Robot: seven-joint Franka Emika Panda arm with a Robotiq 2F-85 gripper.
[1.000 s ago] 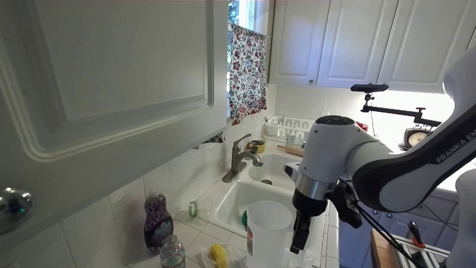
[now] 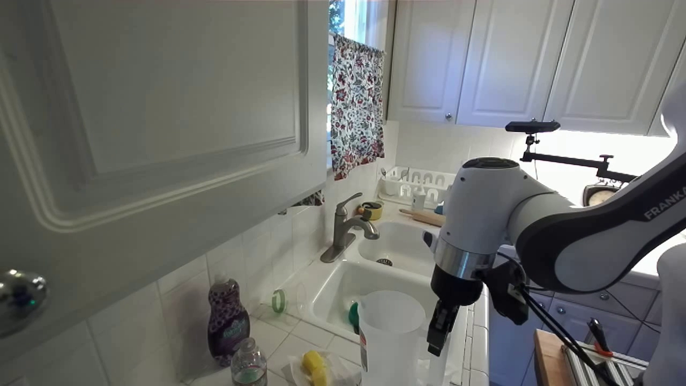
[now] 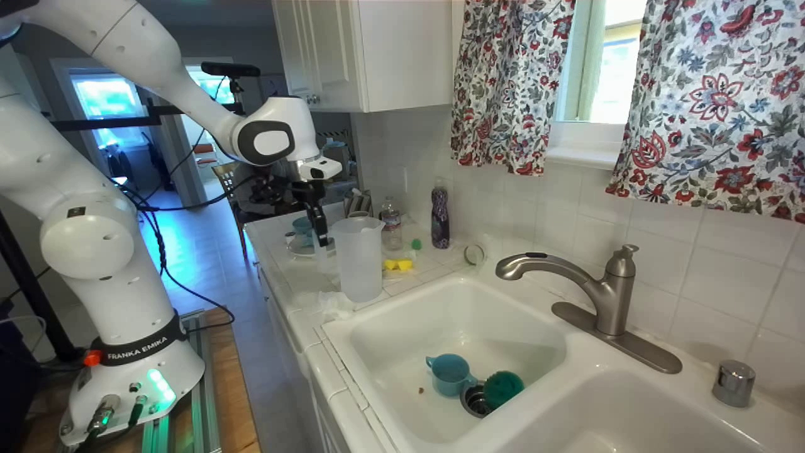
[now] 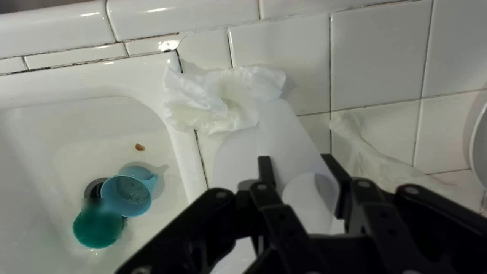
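Observation:
A tall, frosted white pitcher (image 3: 358, 260) stands upright on the tiled counter beside the sink, its mouth facing up. My gripper (image 3: 322, 241) points down at the pitcher's handle side and is shut on the pale handle (image 2: 437, 368). In the wrist view, a black finger of the gripper lies on either side of the white handle, whose rounded end (image 4: 303, 201) shows between them. The arm hides part of the pitcher there. Whether its base touches the counter I cannot tell.
Crumpled white paper (image 4: 228, 98) lies against the pitcher by the sink rim. The sink (image 3: 521, 332) holds a blue cup (image 3: 448, 374) and a green scrubber (image 3: 503, 389). Behind the pitcher are a yellow sponge (image 3: 398, 265), a clear bottle (image 3: 390, 224) and a purple bottle (image 3: 441, 218).
In exterior view 1, my gripper has shifted slightly right and up, and its tilt has changed. The pitcher has moved a little right, and its pale handle now shows below the fingers.

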